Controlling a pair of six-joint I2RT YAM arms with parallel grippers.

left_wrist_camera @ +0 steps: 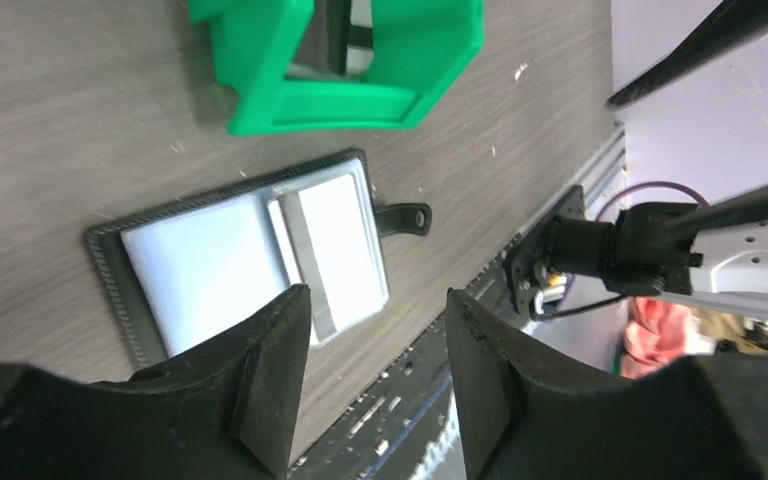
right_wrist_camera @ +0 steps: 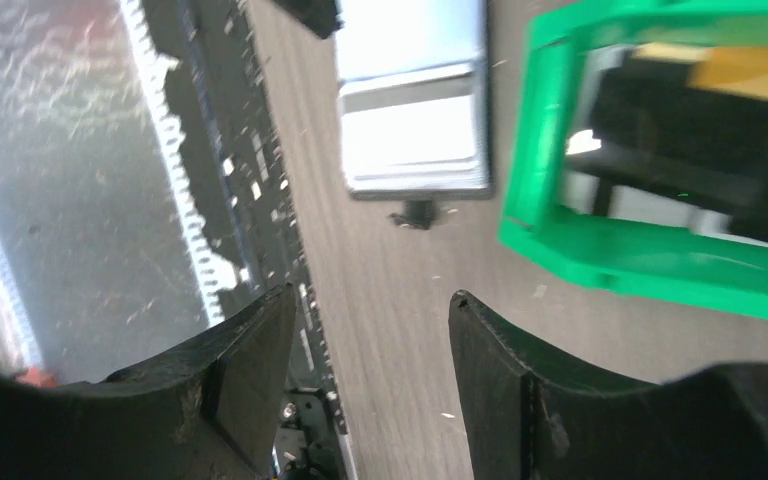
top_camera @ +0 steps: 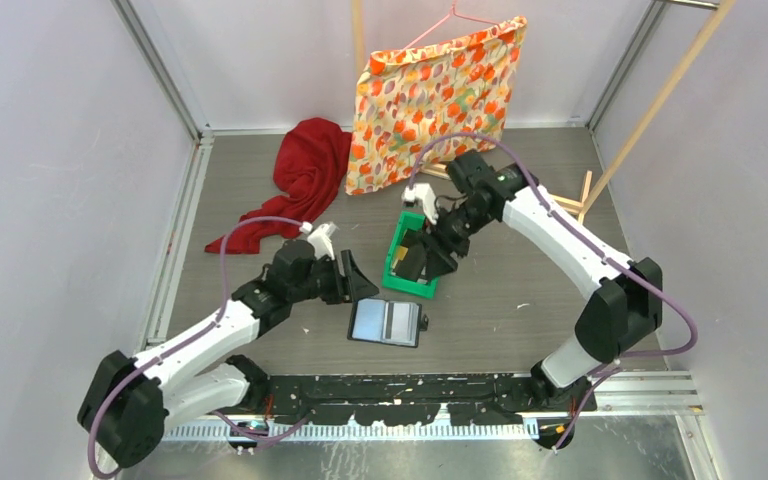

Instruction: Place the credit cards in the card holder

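The card holder (top_camera: pixel 370 320) lies open on the table, dark-edged with pale sleeves and a grey strip, in the left wrist view (left_wrist_camera: pixel 210 270) and the right wrist view (right_wrist_camera: pixel 410 130). Behind it, the green bin (top_camera: pixel 399 284) holds dark flat items and a yellowish piece (right_wrist_camera: pixel 745 70); whether these are cards I cannot tell. My left gripper (top_camera: pixel 350 278) is open above and left of the holder, nothing between its fingers. My right gripper (top_camera: pixel 438 255) is raised over the bin, open and empty (right_wrist_camera: pixel 500 370).
A red cloth (top_camera: pixel 300 170) lies at the back left. Floral fabric (top_camera: pixel 430 100) hangs at the back, beside a wooden frame (top_camera: pixel 660 95). Bare table is free to the right and lower left of the holder.
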